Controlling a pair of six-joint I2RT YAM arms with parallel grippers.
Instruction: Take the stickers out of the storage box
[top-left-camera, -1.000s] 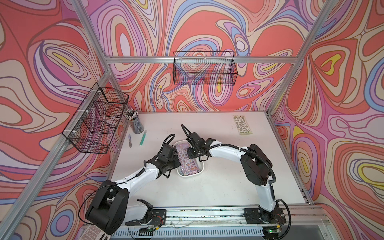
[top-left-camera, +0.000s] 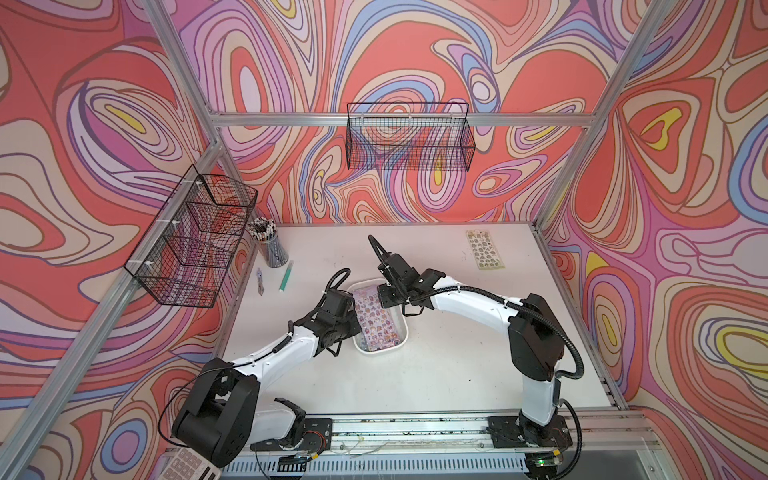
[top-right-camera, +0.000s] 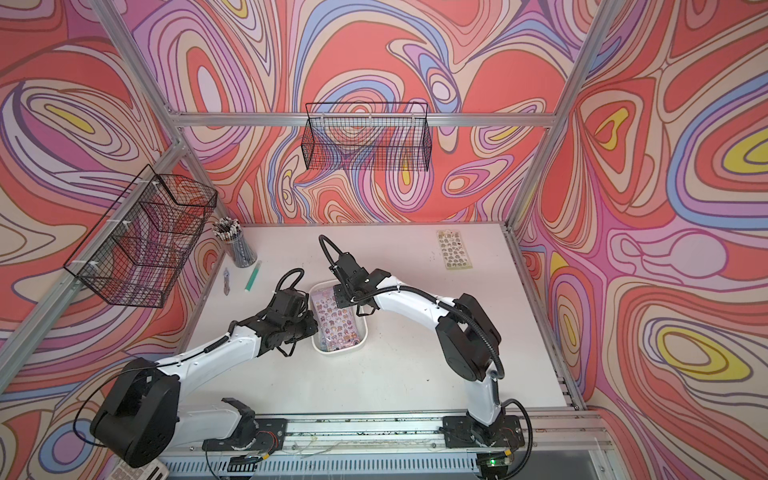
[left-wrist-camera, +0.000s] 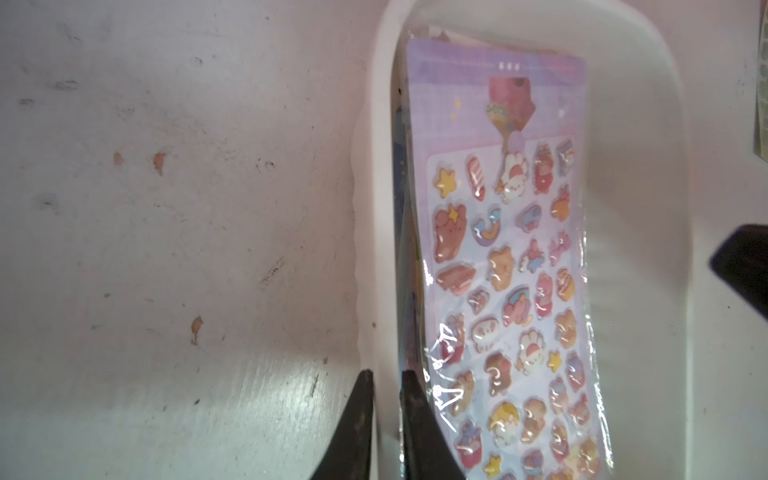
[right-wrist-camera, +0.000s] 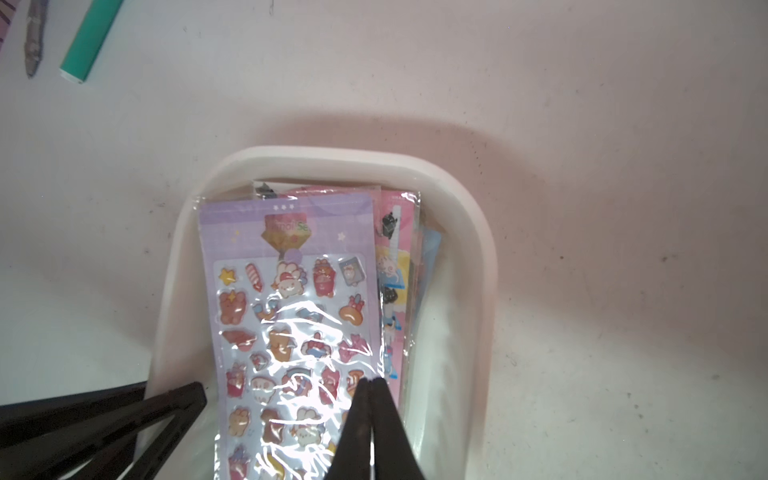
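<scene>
A white storage box holds a stack of sticker sheets, topped by a lilac sheet of puffy stickers in clear wrap, with pink and blue sheets beneath. My left gripper is at the box's left wall, fingertips close around the rim; whether it grasps it I cannot tell. My right gripper hangs over the lilac sheet, shut, with nothing visible between its fingers.
A pen cup, a pen and a green marker lie at the left. Another sticker sheet lies back right. Wire baskets hang on the frame. The right table is otherwise clear.
My right gripper and arm have moved up and back toward the rear of the box. The left arm looks unchanged.
</scene>
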